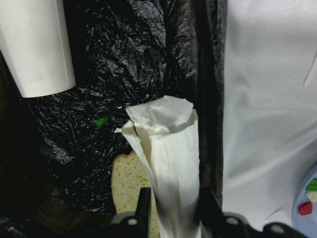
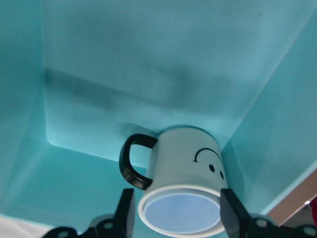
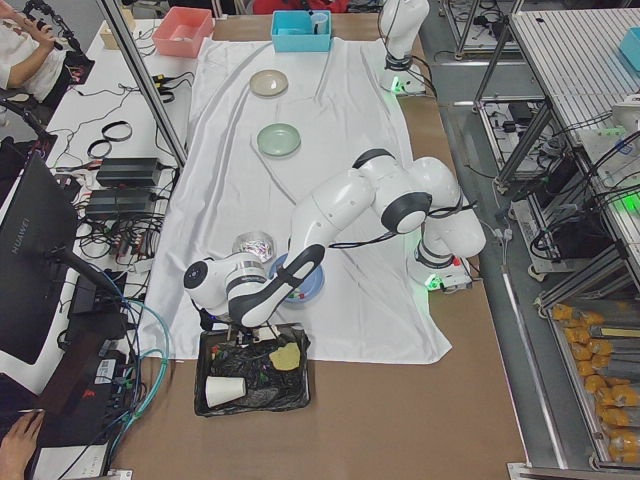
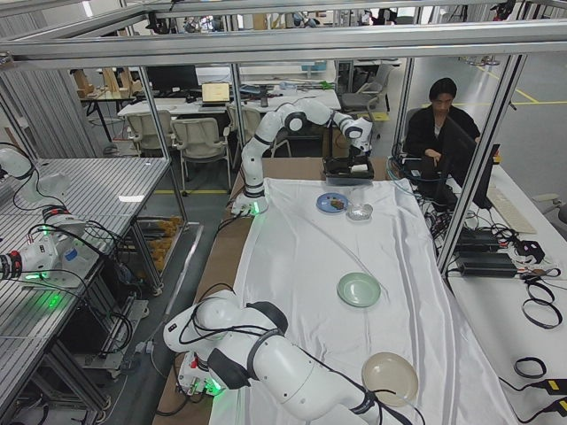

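A crumpled white paper piece [image 1: 168,153] is held by my left gripper over the black-lined bin [image 3: 250,402]. Inside the bin lie a white cup [image 1: 37,44], a bread slice [image 1: 128,183] and green scraps. A blue plate [image 1: 309,196] with food pieces is beside it. In the right wrist view my right gripper is open around the top end of a white mug [image 2: 185,163] standing in a turquoise container [image 2: 124,59]; whether it touches the mug I cannot tell.
A foil dish [image 3: 252,243], green plate [image 3: 278,139] and beige plate [image 3: 268,82] stand on the white cloth [image 3: 370,310]. A pink container [image 3: 183,32] is on the left table. The cloth's middle is mostly clear.
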